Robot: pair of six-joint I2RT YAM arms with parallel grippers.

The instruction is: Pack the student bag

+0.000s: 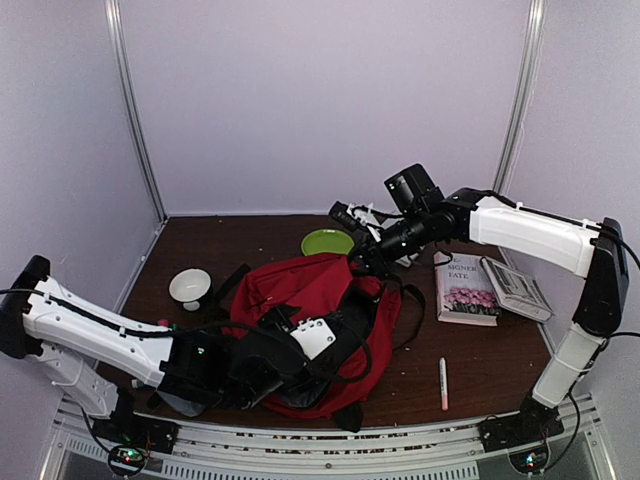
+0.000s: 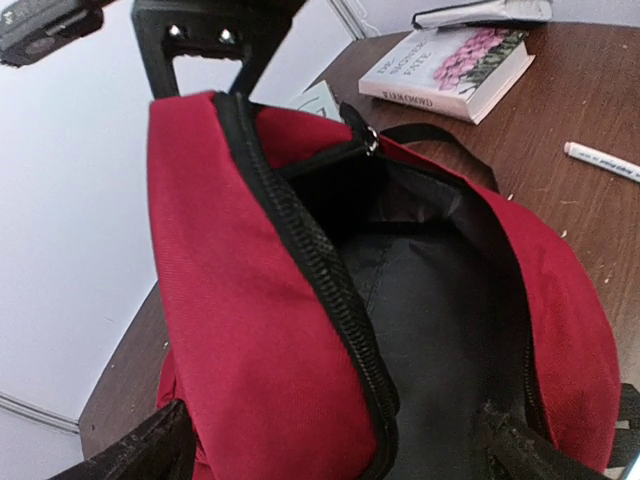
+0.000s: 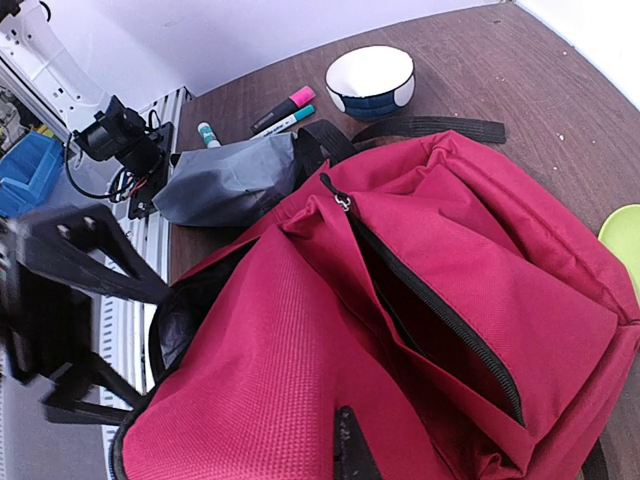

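Note:
The red backpack [image 1: 285, 285] lies unzipped at the table's front middle, its dark lining [image 2: 430, 310] showing. My right gripper [image 1: 362, 262] is at the bag's upper right; in the left wrist view it is shut at the top of the red flap [image 2: 230, 290], though what lies between its fingers is hard to tell. My left gripper [image 1: 305, 345] is low over the bag opening, open, its fingers partly hidden. Books [image 1: 466, 290] lie at the right, a white marker [image 1: 443, 384] at the front right.
A green plate [image 1: 326, 239] sits behind the bag, a white bowl [image 1: 189, 283] at left. Markers [image 3: 283, 110] and a grey pouch [image 3: 225, 180] lie left of the bag. Bare table surrounds the white marker.

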